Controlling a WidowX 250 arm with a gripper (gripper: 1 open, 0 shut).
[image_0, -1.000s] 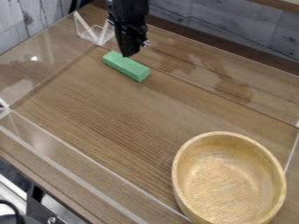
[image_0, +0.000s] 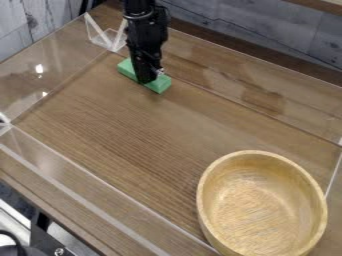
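Note:
A small green block (image_0: 155, 82) lies on the wooden table at the upper middle. The black gripper (image_0: 144, 70) is down on it from above, its tips at the block and partly covering it. Whether the fingers are closed on the block is too small to tell.
A large round wooden bowl (image_0: 262, 208) sits at the lower right of the table. Clear walls line the back and left. The middle and upper right of the table are clear.
The gripper has descended from above the green block onto it. The block appears in about the same place.

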